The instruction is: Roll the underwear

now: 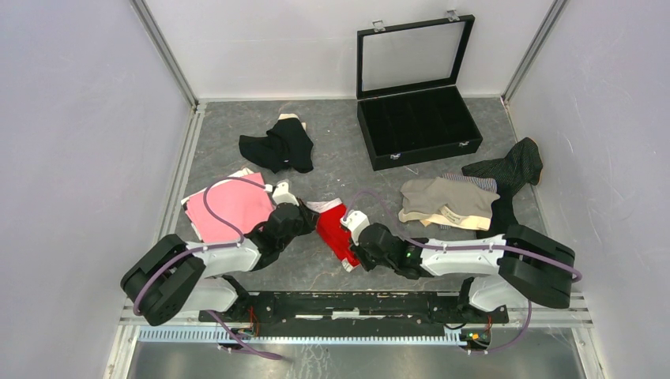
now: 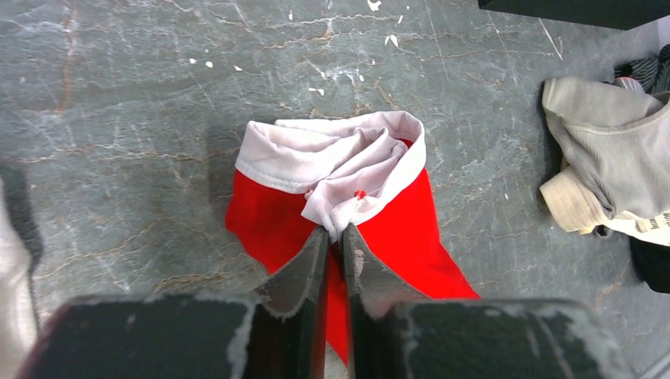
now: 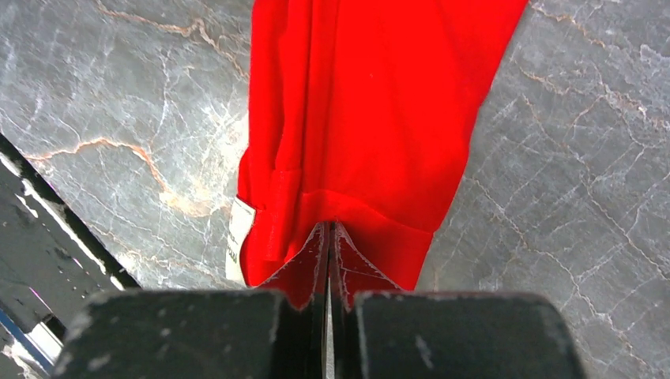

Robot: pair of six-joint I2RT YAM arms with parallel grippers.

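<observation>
The red underwear (image 1: 333, 230) lies folded into a narrow strip, slanting between my two grippers. Its pale waistband (image 2: 340, 154) is bunched at the tips of my left gripper. Those tips stand very close, a thin red slit showing between them, and the band's folds run toward them; whether they pinch it I cannot tell. At the strip's other end my right gripper is shut, its tips on the red cloth (image 3: 371, 213) near the hem. No cloth shows clearly between the right fingers. A white label (image 3: 239, 237) pokes out at the left of that end.
Pink cloth (image 1: 231, 209) lies left beside the left arm, and black cloth (image 1: 278, 147) behind it. Grey underwear (image 1: 448, 199) and dark cloth (image 1: 510, 178) are piled at right. An open black box (image 1: 419, 126) stands at the back. Grey floor between them is otherwise clear.
</observation>
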